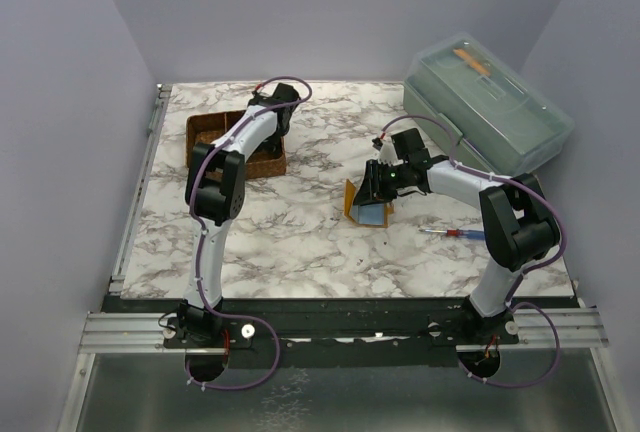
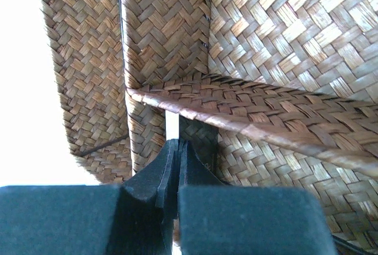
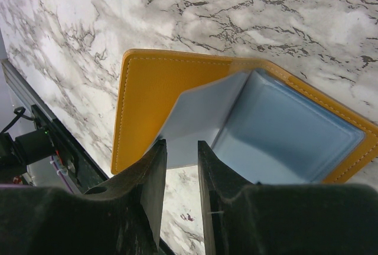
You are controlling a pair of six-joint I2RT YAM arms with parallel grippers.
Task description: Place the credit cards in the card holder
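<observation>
In the top view the orange card holder (image 1: pixel 350 199) stands open on the marble table. The right wrist view shows its orange cover (image 3: pixel 147 84) and a pale translucent sleeve (image 3: pixel 198 110) raised off the blue-white pages (image 3: pixel 289 128). My right gripper is part open over the holder, its left finger at the raised sleeve's edge; no card shows between the fingers. My left gripper is shut, reaching down inside the woven basket (image 2: pixel 171 19). A thin white edge (image 2: pixel 172 126) stands at its fingertips; whether they grip it cannot be told. A dark flat piece (image 2: pixel 201 140) is beside it.
The brown basket (image 1: pixel 200 127) with dividers sits at the back left. A blue-handled screwdriver (image 1: pixel 470 234) lies right of the holder. A clear green-tinted case (image 1: pixel 490 102) fills the back right. Bare marble (image 1: pixel 290 242) lies between basket and holder.
</observation>
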